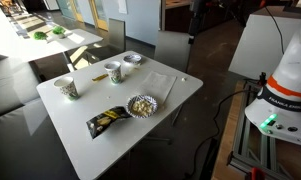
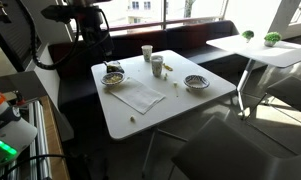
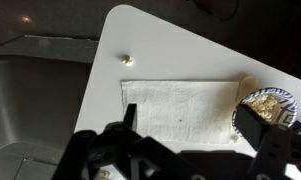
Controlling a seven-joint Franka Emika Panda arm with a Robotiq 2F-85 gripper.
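Observation:
My gripper hangs above the white table (image 1: 90, 146), with its fingers apart and nothing between them. Below it lies a white cloth (image 3: 185, 108), spread flat. A patterned bowl (image 3: 274, 94) holding pale pieces is beside the cloth, partly covered by my right finger in the wrist view. The same bowl (image 1: 143, 106) sits near the table's edge in exterior view 1, with a black packet (image 1: 108, 121) next to it. A second patterned bowl (image 2: 197, 82) rests farther along. Two patterned cups stand upright, one (image 1: 113, 72) near the middle and another (image 1: 68, 87) toward the far side.
A small pale crumb (image 3: 128, 60) lies near a table corner, clear of the cloth. Several more bits are scattered around the cups. Chairs (image 1: 170, 48) and a dark bench (image 2: 180, 42) border the table. Another table (image 2: 280, 60) carries green plants.

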